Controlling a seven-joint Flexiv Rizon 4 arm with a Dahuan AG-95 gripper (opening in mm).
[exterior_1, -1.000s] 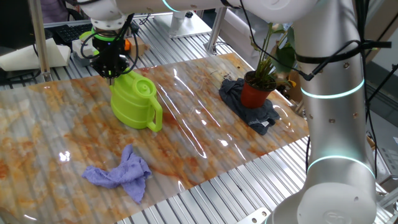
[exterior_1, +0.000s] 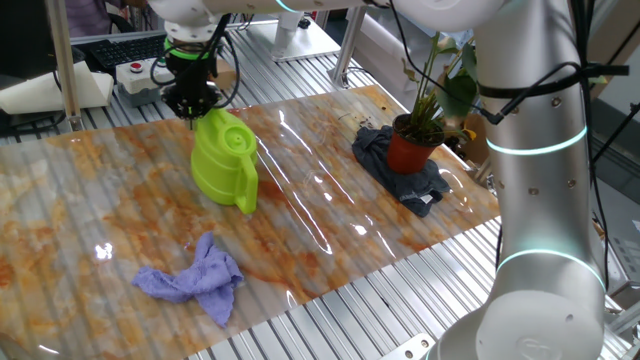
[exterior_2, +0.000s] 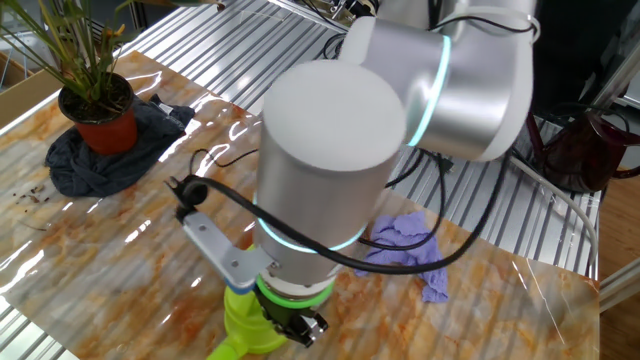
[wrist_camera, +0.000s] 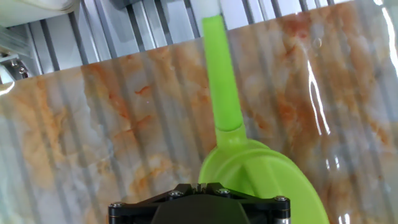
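A lime-green watering can (exterior_1: 225, 165) is at the back of the marbled sheet, its handle (exterior_1: 247, 187) toward the near side. My gripper (exterior_1: 191, 108) is at the can's upper far-left part, close against it or touching. In exterior view 2 the gripper (exterior_2: 303, 326) is over the can (exterior_2: 245, 325), which the arm partly covers. From the wrist, the can's rounded body (wrist_camera: 277, 186) lies under and right of the black gripper, with a long narrow green part (wrist_camera: 222, 78) reaching upward. The fingertips and anything between them are hidden, so whether the gripper is open or shut cannot be told.
A purple cloth (exterior_1: 205, 280) lies crumpled near the front of the sheet. On the right, a potted plant (exterior_1: 408, 150) stands on a dark cloth (exterior_1: 425, 195). Between can and plant, the marbled sheet (exterior_1: 310, 170) is bare.
My gripper has shifted slightly right in exterior view 1. Along with it, the can's far-left side has swung right and the can has turned a little. Cloths and plant have stayed put.
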